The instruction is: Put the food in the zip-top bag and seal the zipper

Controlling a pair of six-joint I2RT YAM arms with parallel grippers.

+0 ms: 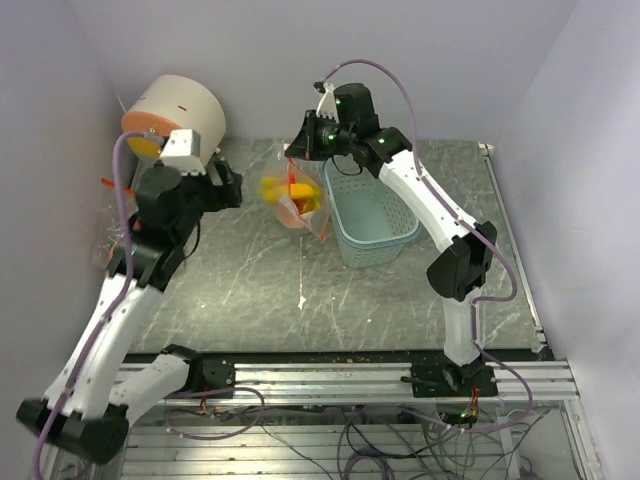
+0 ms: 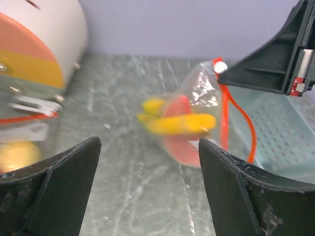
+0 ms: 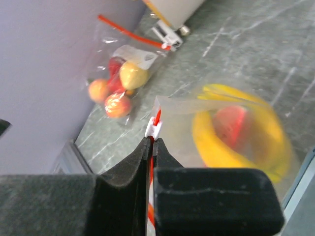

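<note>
The clear zip top bag (image 1: 320,220) with its red-orange zipper hangs from my right gripper (image 1: 293,153), which is shut on its upper edge. In the right wrist view a white zipper piece (image 3: 153,129) stands right at the shut fingertips. Through the plastic show yellow, banana-like food (image 2: 184,124) and a red item (image 3: 231,125); the bag is blurred. My left gripper is left of this bag, its fingers apart and nothing between them.
A second bag (image 3: 147,56) holding several fruits lies at the far left, largely behind my left arm in the top view. The white and orange drum (image 1: 180,110) stands at the back left, an empty teal basket (image 1: 375,215) right of the held bag. Front table is clear.
</note>
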